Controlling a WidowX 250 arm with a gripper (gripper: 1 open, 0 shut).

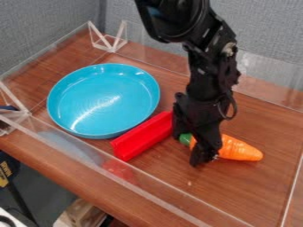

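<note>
The black gripper [198,140] is lowered over an orange toy carrot [239,149] with a green top, its fingers straddling the carrot near the top end. Whether they are closed on it is hard to see. Left of the gripper lies a red block [136,140], long and narrow, and a round blue plate [102,97] sits farther left.
The wooden table [178,195] is bordered by clear plastic walls with white brackets [109,35]. The front and far right of the table are clear.
</note>
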